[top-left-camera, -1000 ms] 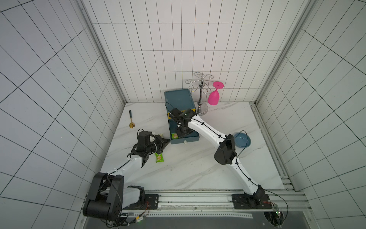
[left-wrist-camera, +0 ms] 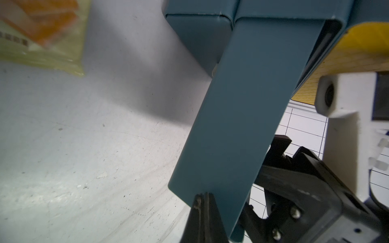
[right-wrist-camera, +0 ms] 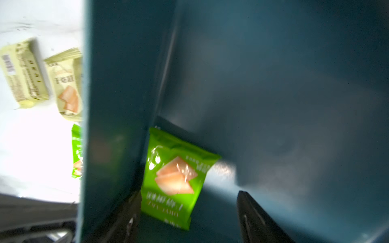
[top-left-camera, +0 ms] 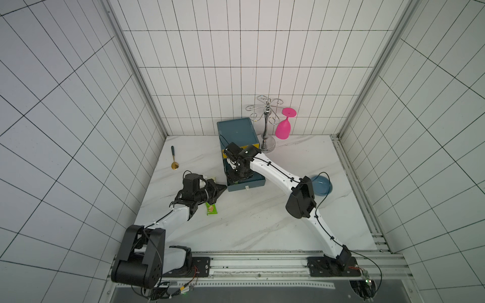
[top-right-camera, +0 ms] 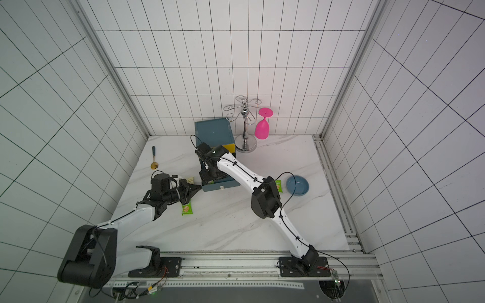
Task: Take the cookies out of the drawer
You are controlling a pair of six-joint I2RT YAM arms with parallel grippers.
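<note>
A green cookie packet [right-wrist-camera: 172, 178] lies in the corner of the open blue drawer [top-left-camera: 246, 184]. Over it, my right gripper stands open, nothing between its fingers. My left gripper [top-left-camera: 222, 187] is shut at the drawer's front-left corner; in the left wrist view its tips [left-wrist-camera: 204, 202] are against the blue side, nothing seen between them. Outside the drawer to the left lie two pale cookie packets [right-wrist-camera: 22, 75] and a green packet [top-left-camera: 211, 209].
A chrome stand [top-left-camera: 265, 126] with a pink glass [top-left-camera: 283, 128] stands behind. A blue bowl [top-right-camera: 297, 185] and another green packet [top-right-camera: 279, 184] are at the right, a gold-ended spoon [top-left-camera: 174, 164] at the left. The front table area is clear.
The drawer has shifted slightly right. My right gripper has moved slightly over its left end, hiding more of the packet inside. My left gripper has edged right.
</note>
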